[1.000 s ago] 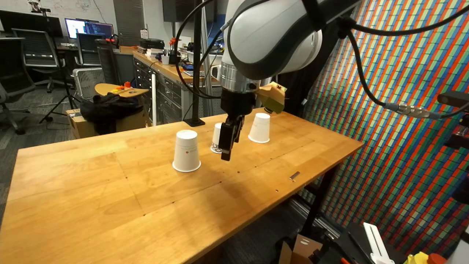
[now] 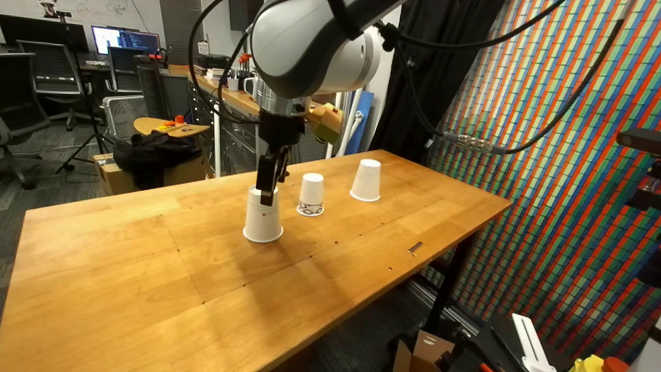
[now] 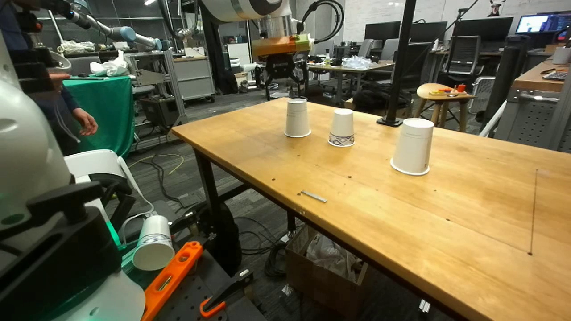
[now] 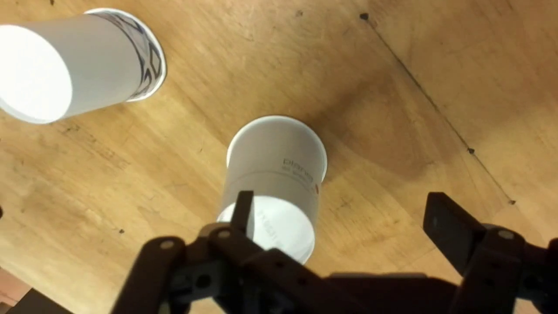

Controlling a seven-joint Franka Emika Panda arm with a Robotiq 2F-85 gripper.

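Observation:
Three white paper cups stand upside down on the wooden table. In exterior view 1 a large cup with a small red mark is nearest, a smaller cup with a patterned band is in the middle, and another large cup stands at right. My gripper is above the table, overlapping the top of the nearest cup there. The wrist view shows my gripper open, nothing between its fingers. Its left finger overlaps the base of a printed cup; contact cannot be told. The patterned cup lies apart, upper left.
A small metal strip lies near the table's right front edge. At the back edge of the table stands a black post. Bare wood covers the left part of the table. Off the table, another patterned cup lies tipped over.
Against one second ago, my arm and gripper have moved left in exterior view 1, from in front of the patterned cup to the large left cup. The cups have not moved.

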